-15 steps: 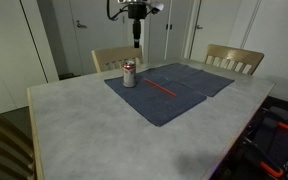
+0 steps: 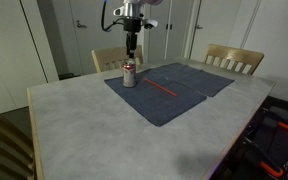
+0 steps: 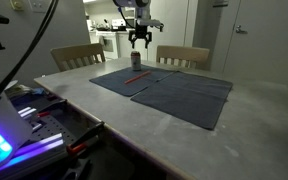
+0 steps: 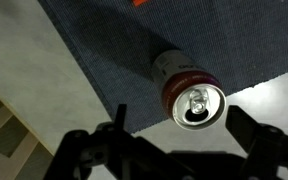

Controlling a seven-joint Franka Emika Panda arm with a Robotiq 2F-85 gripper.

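Note:
A drink can [image 2: 129,75] stands upright near the far left corner of the dark cloth [image 2: 164,108]. Directly above it hangs my gripper [image 2: 132,54], pointing down. In the wrist view the can's silver top and dark red side [image 4: 179,78] show between the fingers of my gripper, which are spread wide apart. They do not appear to touch the can. A red stick-like object [image 2: 159,88] lies on the cloth to the right of the can; exterior view 2 shows the can [image 3: 136,58] beyond it.
A second section of dark cloth [image 3: 184,88] lies flat beside the first. Wooden chairs [image 2: 234,59] stand around the table's edges. Most of the pale tabletop [image 2: 79,125] in front and to the left is bare.
Over the last second my gripper has come down and shifted slightly left, to just above the can. The can, red object and cloth have stayed in place.

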